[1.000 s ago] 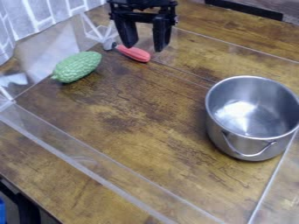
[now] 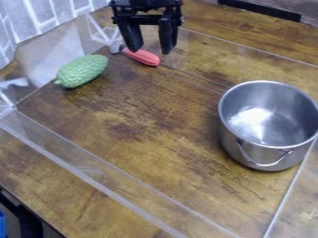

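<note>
The black gripper (image 2: 151, 37) hangs at the top centre of the camera view, its two fingers apart with nothing visible between them. Just below its left finger lies a pink-red handled utensil (image 2: 143, 56) on the wood. A green bumpy vegetable-like object (image 2: 80, 71) lies to the left. A steel pot (image 2: 267, 127) stands at the right, and looks empty.
The wooden table (image 2: 137, 149) is clear in the middle and front. Transparent walls or strips border the left and front. A pale patterned cloth (image 2: 44, 23) is at the back left, and a dark edge runs along the back right.
The gripper has shifted slightly to the left over the last second. The objects on the table have not visibly moved.
</note>
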